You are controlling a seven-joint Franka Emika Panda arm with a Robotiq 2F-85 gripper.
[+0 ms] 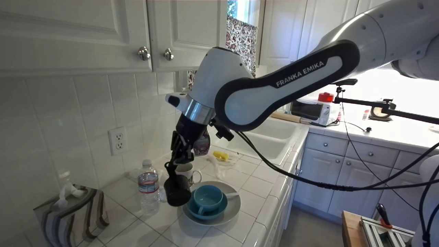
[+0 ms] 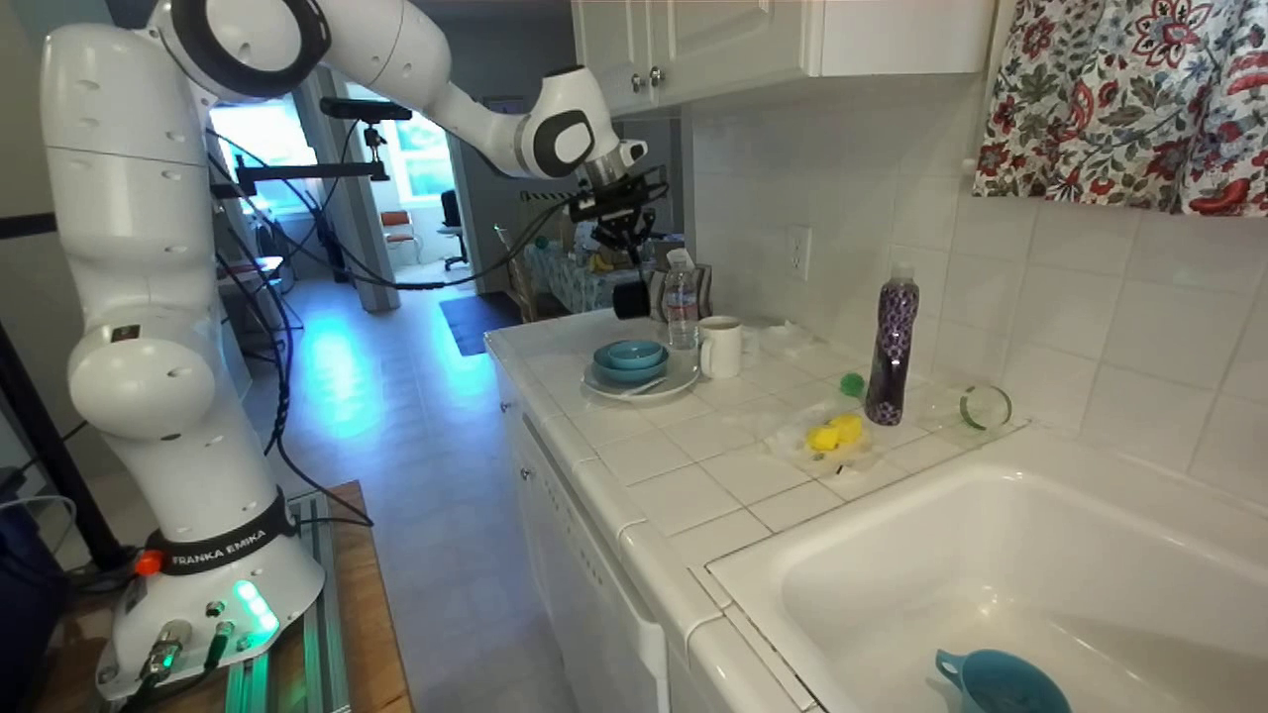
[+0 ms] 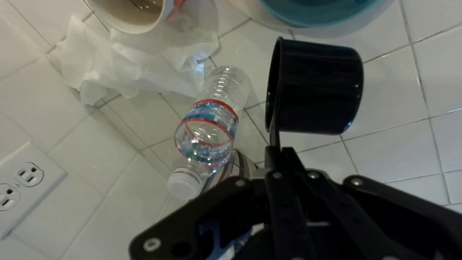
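My gripper is shut on the rim or handle of a black cup (image 3: pixel 318 86); which of the two I cannot tell. In the wrist view the cup lies tipped on its side, its mouth facing left. It hangs above the counter, clear of the tiles, as exterior view 2 shows the black cup (image 2: pixel 631 299) above counter height. Close by stands a grey plate (image 1: pixel 234 208) bearing a blue bowl (image 1: pixel 220 212) with a blue cup (image 1: pixel 208 197) inside it. From exterior view 1, the held cup (image 1: pixel 177 191) appears left of the blue cup.
A water bottle (image 1: pixel 148 187) and a striped tissue box (image 1: pixel 74 214) stand to the left. Behind the plate is a white mug (image 2: pixel 720 347). A purple bottle (image 2: pixel 892 345) stands near the sink (image 2: pixel 761 582), where another blue cup (image 2: pixel 1004 683) lies. Front tiles are clear.
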